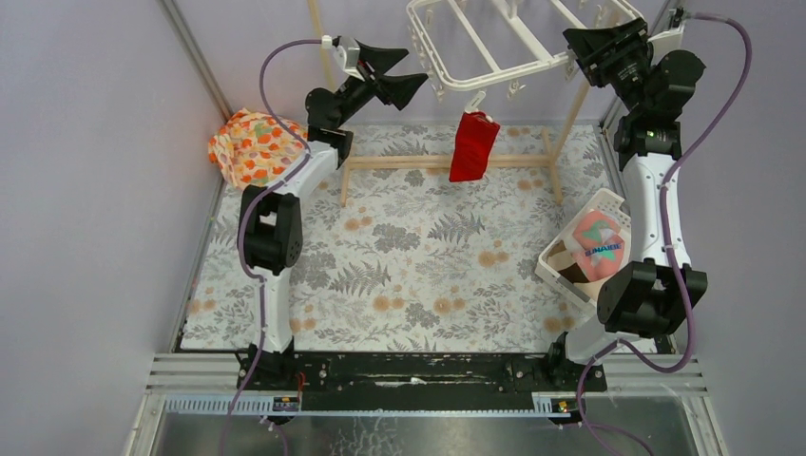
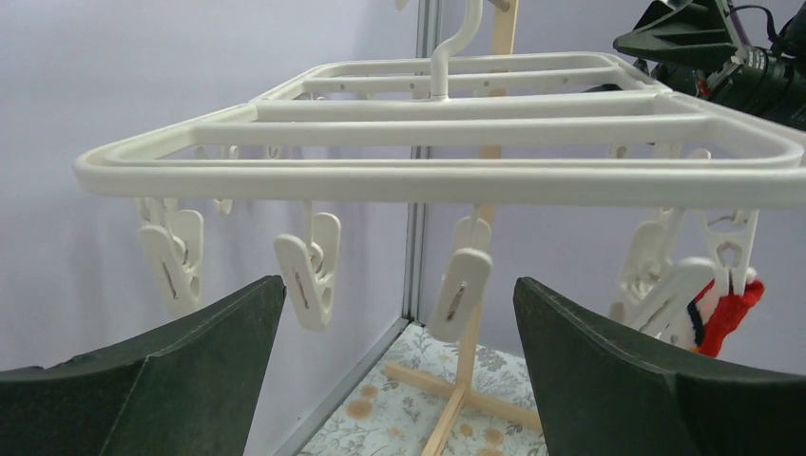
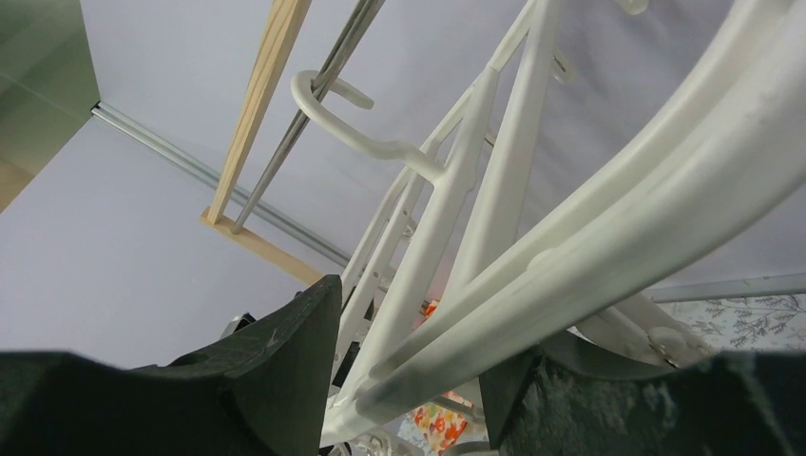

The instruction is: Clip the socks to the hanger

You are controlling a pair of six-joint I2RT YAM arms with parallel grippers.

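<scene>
A white clip hanger point(image 1: 504, 69) hangs at the upper middle, with a red sock point(image 1: 472, 147) dangling from a front clip; in the left wrist view part of the sock point(image 2: 727, 318) shows behind the clips. My left gripper point(image 1: 402, 74) stands open just left of the hanger, empty, facing its clips point(image 2: 461, 294). My right gripper point(image 1: 591, 52) is at the hanger's right front corner, the white frame point(image 3: 551, 290) crossing between or just over its fingers; how far it is open is hard to tell.
A white basket point(image 1: 547, 263) with a pink item lies at the lower right. An orange patterned cloth point(image 1: 249, 152) lies at the back left. Wooden stand legs point(image 1: 399, 162) run along the back; the middle floor is clear.
</scene>
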